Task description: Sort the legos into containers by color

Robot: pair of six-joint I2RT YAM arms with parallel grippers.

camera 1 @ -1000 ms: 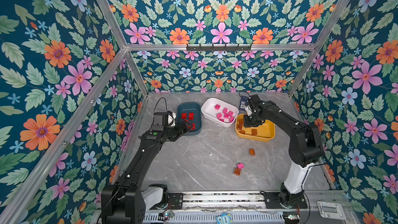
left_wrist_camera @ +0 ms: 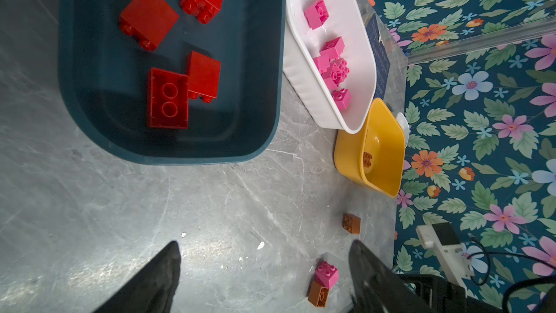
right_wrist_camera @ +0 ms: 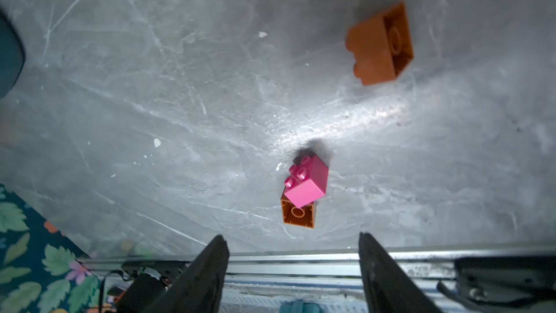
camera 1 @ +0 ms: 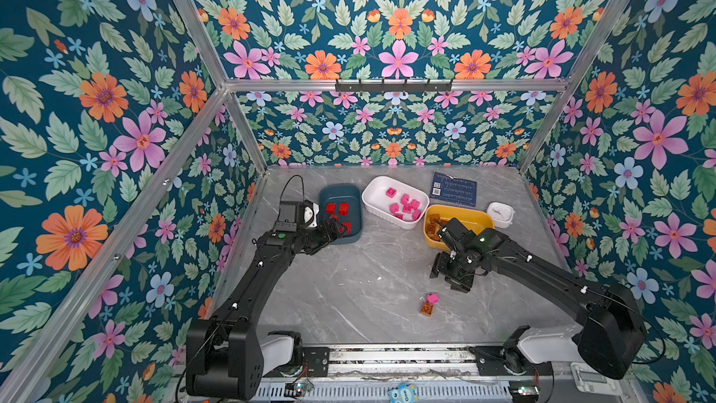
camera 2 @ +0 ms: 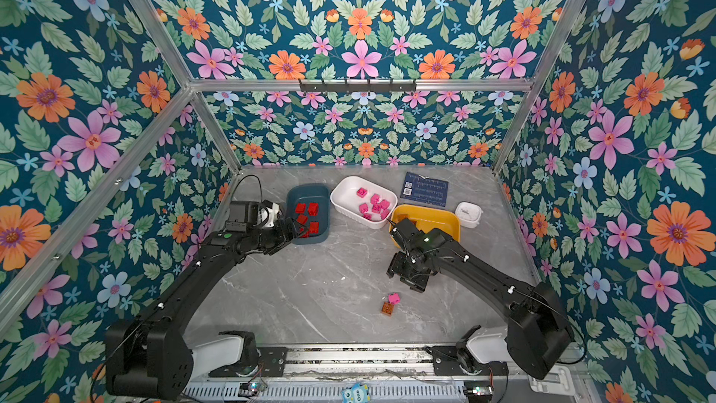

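On the grey table lie a pink brick (right_wrist_camera: 308,180) and an orange-brown brick (right_wrist_camera: 298,212), touching each other. A lone orange-brown brick (right_wrist_camera: 379,46) rests apart from them, hidden under the right arm in the top views. My right gripper hangs open above the table in front of the yellow container (camera 1: 484,218), its fingers empty. Beside the blue container (left_wrist_camera: 173,158) my left gripper has its fingers apart and nothing between them. Red bricks (left_wrist_camera: 168,98) lie in the blue container, pink bricks (left_wrist_camera: 333,52) in the white container (left_wrist_camera: 315,101), orange-brown bricks in the yellow one.
A dark blue card (camera 1: 453,189) lies behind the yellow container, and a small white dish (camera 1: 500,214) stands to its right. Bare table spreads across the middle and front left. A metal rail (camera 1: 402,355) runs along the front edge.
My right gripper has moved from over the yellow container forward to above the table, covering the lone orange-brown brick. The left arm has barely moved.
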